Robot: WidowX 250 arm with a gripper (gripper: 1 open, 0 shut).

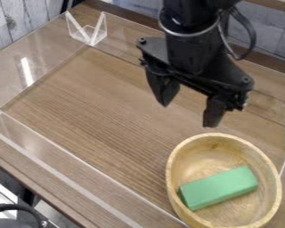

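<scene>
A green rectangular block [217, 187] lies in a round cream bowl [185, 167] at the lower right. My black gripper [188, 102] hangs over the wooden table above and behind the bowl, open, its fingers spread wide and apart from the block.
The wooden table [92, 116] is clear on the left and middle. A clear plastic object [89, 28] sits at the back left. Black cables [14, 214] lie at the lower left edge.
</scene>
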